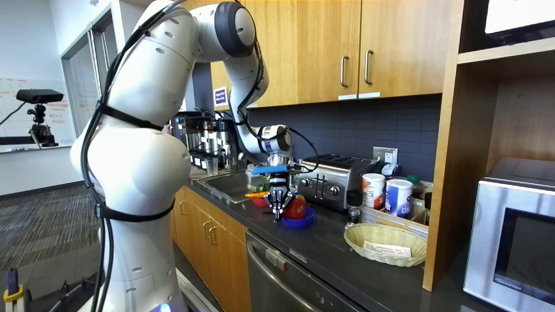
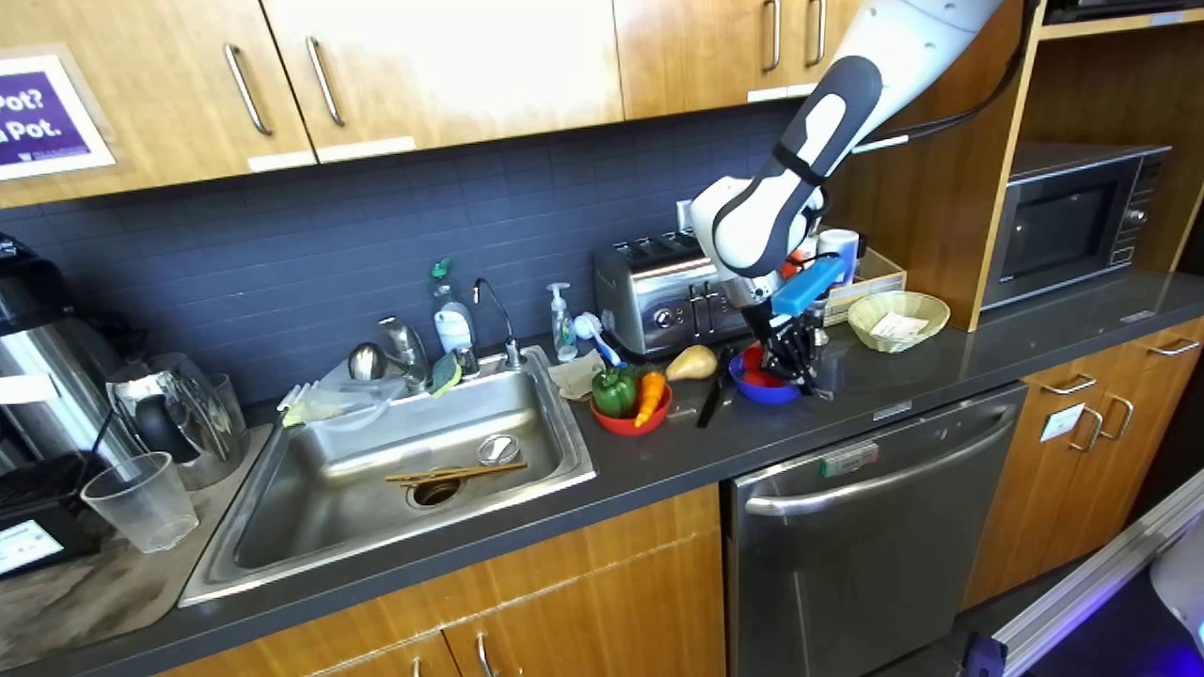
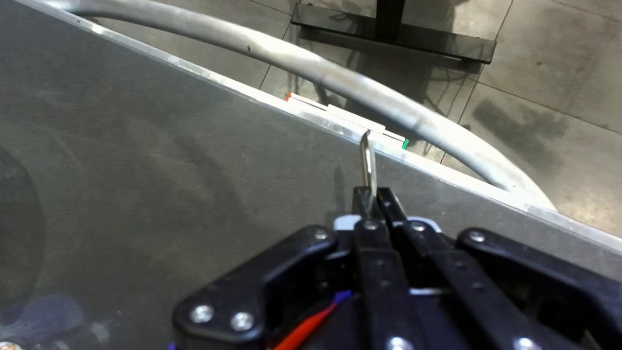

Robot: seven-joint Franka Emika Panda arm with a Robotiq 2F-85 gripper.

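At the blue bowl [image 1: 300, 222] on the dark counter, my gripper [image 1: 276, 214] points down. A red rounded object [image 1: 296, 209] rests in the bowl. In the second exterior view, my gripper [image 2: 808, 387] partly covers the bowl's right side [image 2: 767, 394]. The wrist view shows my gripper shut, its fingers close together. A thin bent metal rod [image 3: 368, 160] sticks out along the left fingertip; whether it is held or fixed there is unclear. Slivers of red and blue show behind the fingers. Contact between fingers and bowl cannot be made out.
A red bowl [image 2: 620, 425] with a green pepper [image 2: 614, 391] and a carrot [image 2: 649, 397] stands left, by the sink [image 2: 550, 451]. The toaster [image 2: 666, 295] is behind. A wicker basket [image 2: 932, 311] lies right. Open counter lies between the gripper and the front edge.
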